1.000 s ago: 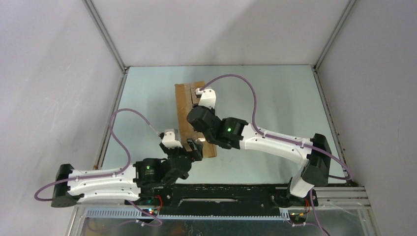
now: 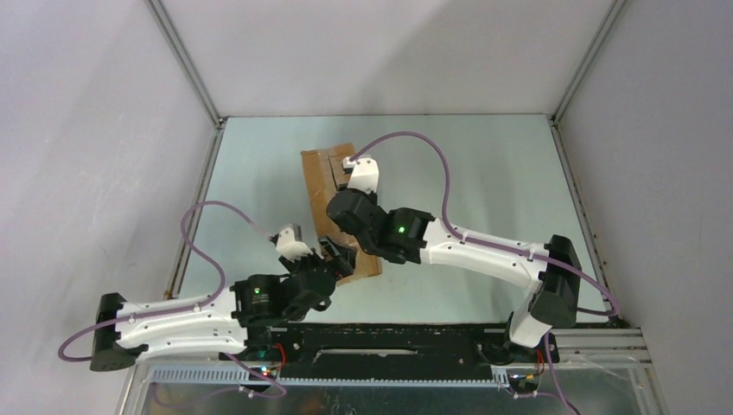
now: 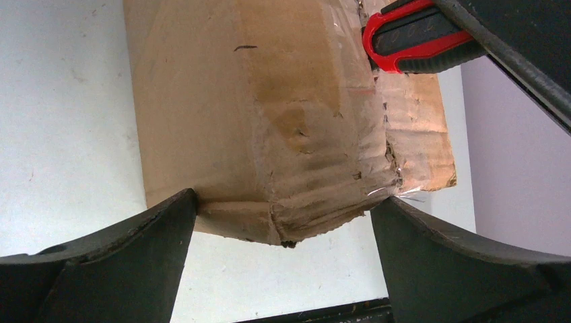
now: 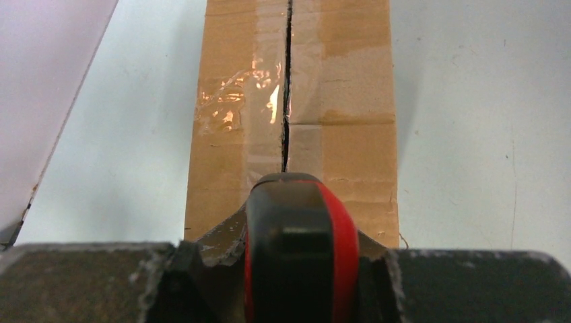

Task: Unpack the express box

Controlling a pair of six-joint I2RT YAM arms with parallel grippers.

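A flat brown cardboard box (image 2: pixel 316 186) lies on the table, partly hidden under both arms in the top view. Its taped top has a dark slit (image 4: pixel 287 87) along the middle seam in the right wrist view. My right gripper is shut on a red-and-black utility knife (image 4: pixel 289 222), held above the seam. The knife's handle (image 3: pixel 417 40) also shows in the left wrist view; its blade is hidden. At the box's near end, my left gripper stands open, one finger (image 3: pixel 135 249) on each side of the worn cardboard corner.
Pale table surface (image 2: pixel 467 199) is clear right of the box, with some free room on its left (image 2: pixel 255 181). White walls enclose the sides and back. The arms work close together over the box.
The box has turned slightly, its far end shifting left. My left gripper has moved a little at the near end; the right arm has barely moved.
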